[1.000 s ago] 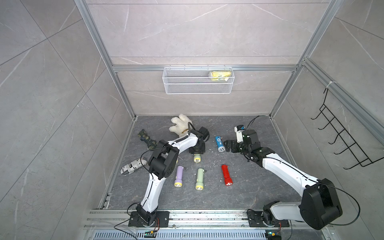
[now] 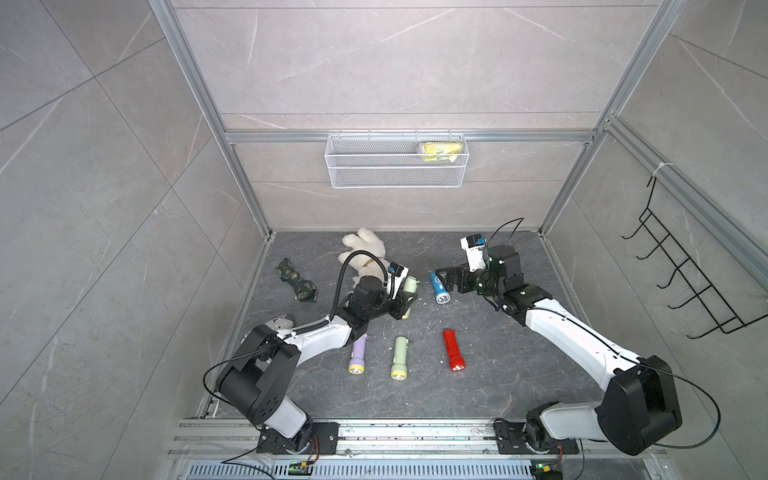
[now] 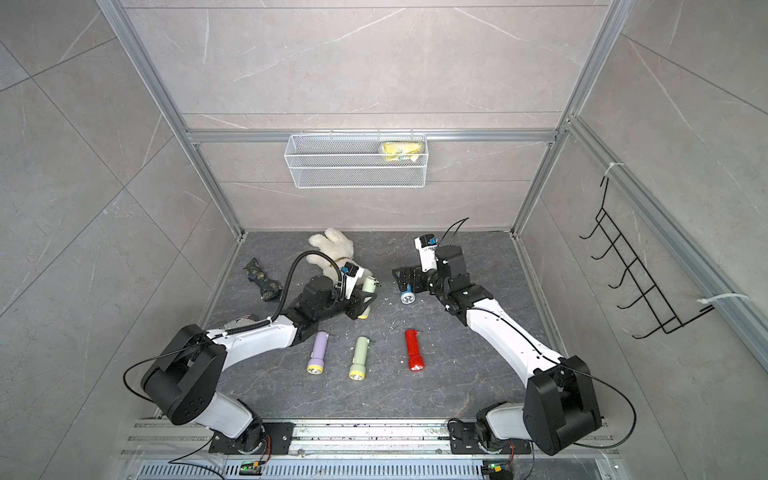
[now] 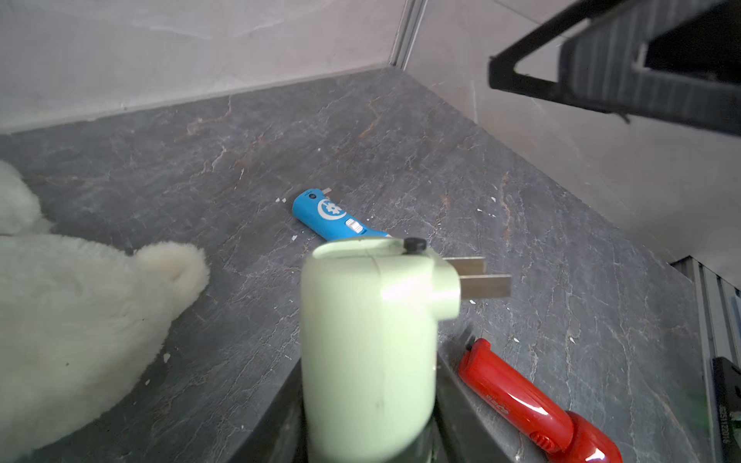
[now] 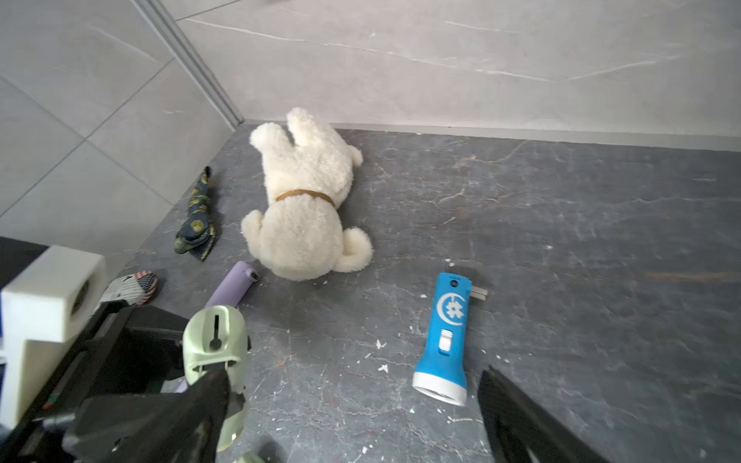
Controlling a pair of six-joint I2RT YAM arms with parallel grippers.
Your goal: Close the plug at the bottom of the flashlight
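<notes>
A pale green flashlight [image 4: 370, 347] stands upright in my left gripper [image 2: 403, 302], which is shut on its body. Two metal plug prongs [image 4: 482, 281] jut sideways from its upper end in the left wrist view, folded out. The right wrist view also catches this flashlight [image 5: 216, 339] at lower left, beside the left gripper's dark fingers. My right gripper [image 2: 449, 278] is open, with nothing held; its fingers [image 5: 521, 420] flank the blue flashlight in its own wrist view. A clear gap lies between the right gripper and the held flashlight.
Below the right gripper lies a blue flashlight [image 5: 444, 339]. Nearer the front rest a purple flashlight [image 2: 357, 353], a second green one [image 2: 400, 357] and a red one [image 2: 453, 349]. A white plush toy [image 5: 305, 200] lies behind the left arm. The right table area is open.
The left arm has swung and turned its gripper with the green flashlight, now pointing rightward toward the right gripper. My right gripper has shifted slightly left and up.
</notes>
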